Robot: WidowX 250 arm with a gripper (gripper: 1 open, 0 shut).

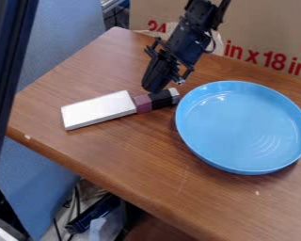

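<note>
A cleaver-shaped object (98, 109) with a flat white-silver blade and a dark reddish-brown handle lies on the wooden table (140, 169). Just behind its handle, the black robot gripper (158, 83) hangs low, its tip close above or against the handle; whether its fingers are open or shut cannot be made out. A large light-blue plate (241, 128) lies to the right of the handle, near the handle's end.
A cardboard box (247, 33) with red print stands behind the table. The table's left edge drops to a blue-grey surface and clutter on the floor. Bare wood is free in front of and left behind the object.
</note>
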